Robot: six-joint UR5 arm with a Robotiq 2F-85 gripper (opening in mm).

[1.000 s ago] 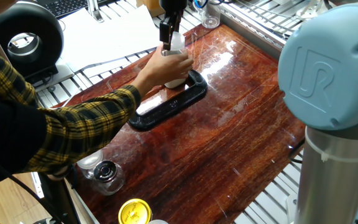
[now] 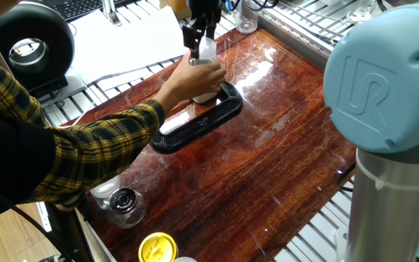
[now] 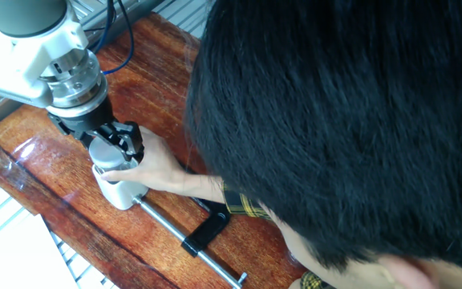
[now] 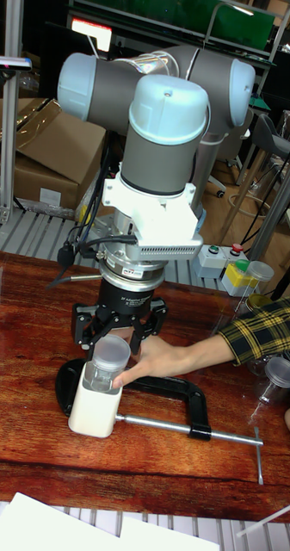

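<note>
A clear jar with a frosted lid (image 4: 112,352) stands upright in a white holder (image 4: 93,411) near the table's far edge. A person's hand (image 4: 155,360) grips the jar and holder from the side. Right above the lid is my gripper (image 4: 118,334), pointing down, its black fingers (image 4: 84,326) spread apart. In exterior view 2 the fingers (image 3: 127,138) hang close over the lid (image 3: 109,151); whether they touch it I cannot tell. A black C-clamp (image 2: 202,127) lies around the holder, its steel screw (image 3: 171,226) meeting the holder's side.
Several other jars stand at the table's near left, one with a dark lid (image 2: 124,200) and one with a yellow lid (image 2: 158,248). The person's sleeved arm (image 2: 111,138) reaches across the left side. The right half of the wooden table (image 2: 289,145) is clear.
My gripper has turned slightly above the jar, and its fingers look wider from exterior view 1. The hand, holder and clamp stay in place.
</note>
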